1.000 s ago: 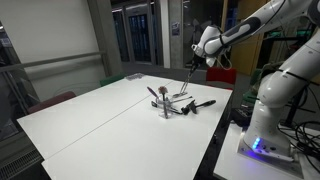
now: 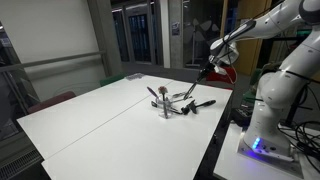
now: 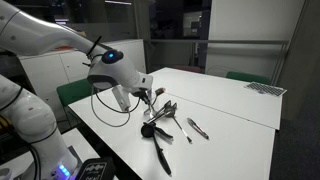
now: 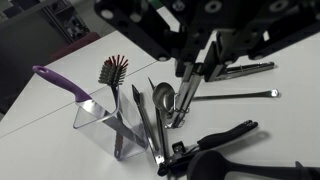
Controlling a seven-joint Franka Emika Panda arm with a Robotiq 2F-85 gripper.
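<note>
My gripper is shut on a long, thin metal utensil (image 4: pixel 190 92), which slants down from the fingers; its exact kind is hard to tell. In exterior view 1 the gripper (image 2: pixel 199 76) is above the right part of the white table, with the utensil (image 2: pixel 190 89) hanging toward the other tools. To its left stands a clear holder (image 4: pixel 98 132), containing a purple-handled knife (image 4: pixel 60 82) and a dark bristle brush (image 4: pixel 113 72). In exterior view 2 my arm partly hides the holder.
Around the holder lie a metal spoon (image 4: pixel 164 97), a thin metal rod (image 4: pixel 237 96), a black-handled tool (image 4: pixel 228 134) and a black utensil (image 4: pixel 215 166). Tongs (image 3: pixel 198 129) lie apart on the table. The table's left half (image 2: pixel 90 125) is bare.
My arm has come lower and a little to the right in exterior view 1, with the slanted utensil moving along. The holder and the lying tools look unmoved.
</note>
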